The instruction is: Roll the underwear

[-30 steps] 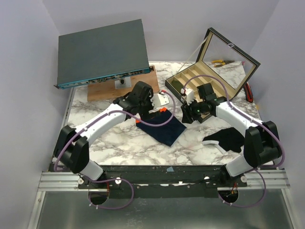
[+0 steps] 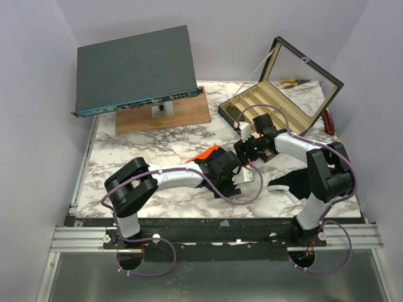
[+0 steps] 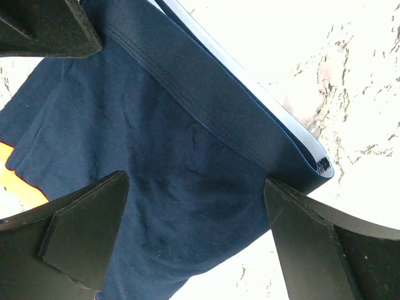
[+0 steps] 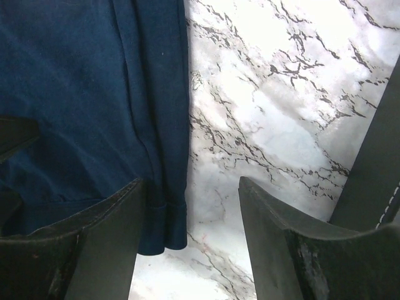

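Observation:
The navy underwear (image 3: 169, 162) lies spread on the marble table, largely hidden by my arms in the top view, with orange at its left edge. My left gripper is open over its folded edge, fingers on either side, in the left wrist view. My right gripper is also open, low over the cloth's edge, one fingertip over the navy fabric and the other over bare marble.
An open compartment case (image 2: 264, 100) stands at the back right. A grey network switch on a wooden board (image 2: 126, 122) fills the back left. A dark cloth (image 2: 296, 182) lies at the right.
My left gripper has moved toward the front of the table over the underwear. My right gripper has shifted a little left and stayed by the cloth's right edge.

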